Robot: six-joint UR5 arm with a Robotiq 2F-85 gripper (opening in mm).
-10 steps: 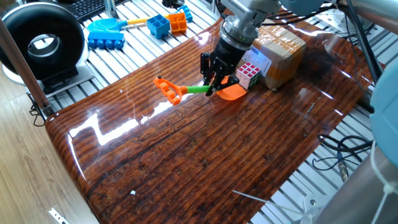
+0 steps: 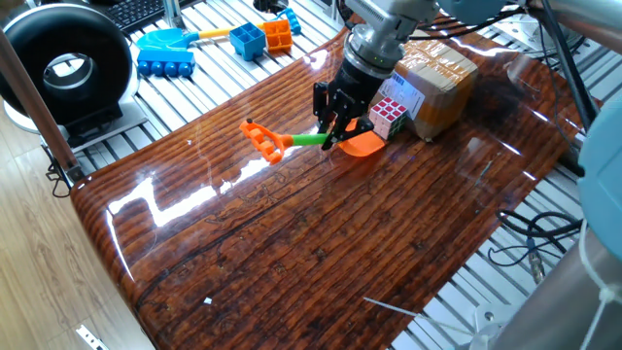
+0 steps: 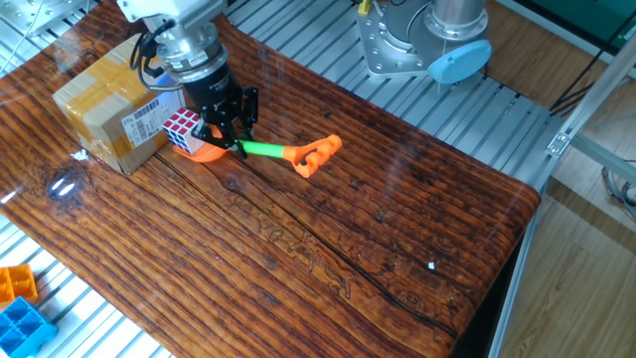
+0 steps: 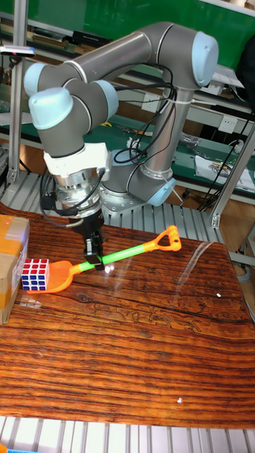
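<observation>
A toy shovel with an orange scoop (image 2: 362,144), a green shaft (image 4: 125,256) and an orange grip end (image 3: 316,156) lies slantwise over the wooden table. My black gripper (image 4: 95,262) points down at the shaft near the scoop, its fingers shut on it. In exterior view 2 the gripper (image 3: 238,147) hides the part where shaft and scoop meet. A Rubik's cube (image 4: 35,274) rests in or against the scoop; which of the two, I cannot tell. In exterior view 1 the gripper (image 2: 331,142) covers part of the shaft.
Right beside the cube stands a taped cardboard box (image 3: 117,104). Most of the glossy table (image 2: 292,253) is bare, apart from a small white scrap (image 3: 431,266). Off the table, on the slatted frame, are blue blocks (image 2: 166,63) and orange blocks (image 2: 278,36).
</observation>
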